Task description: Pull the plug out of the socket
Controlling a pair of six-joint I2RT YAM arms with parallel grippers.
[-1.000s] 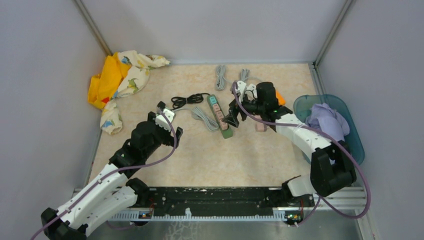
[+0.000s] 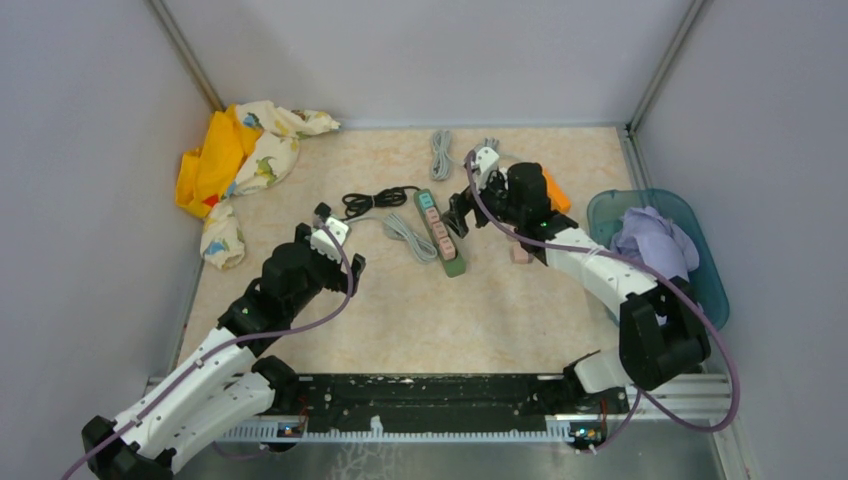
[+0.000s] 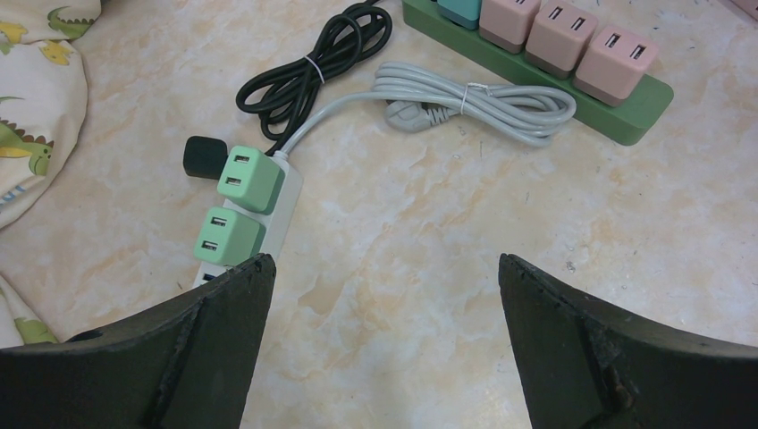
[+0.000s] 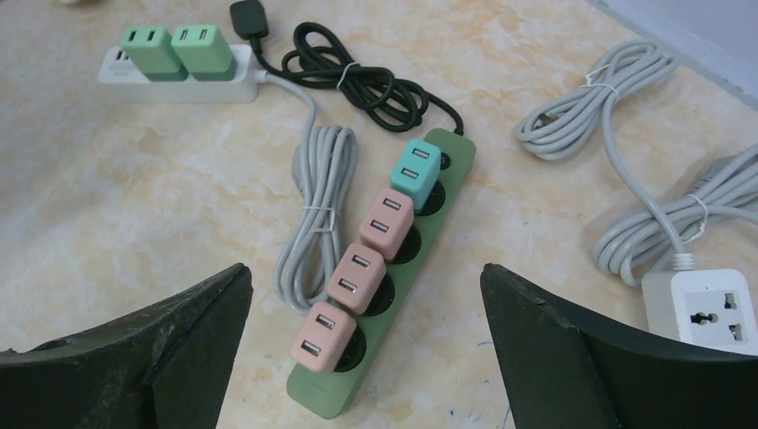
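A green socket strip (image 4: pixel 384 322) lies on the table in front of my right gripper, bearing one teal plug (image 4: pixel 416 172) and three pink plugs (image 4: pixel 356 277). That gripper is open to the right of the strip's middle, its fingers (image 4: pixel 170 353) wide apart with nothing between them. On the left side, my left gripper is open too and empty, over bare table. A white socket strip (image 3: pixel 284 210) with two green plugs (image 3: pixel 252 179) shows beyond its left finger. In the top view the left arm hides most of that strip.
Grey cable bundles (image 3: pixel 483 98) and a black cable (image 3: pixel 331 67) lie between the strips. A white socket (image 4: pixel 702 308) sits to the right. Dinosaur-print cloth (image 2: pixel 270 160) fills the back left; a teal basket (image 2: pixel 712 275) stands at right. The front middle is clear.
My right gripper has shifted slightly towards the back of the table, staying open beside the green strip. The left arm and the plugs look unmoved.
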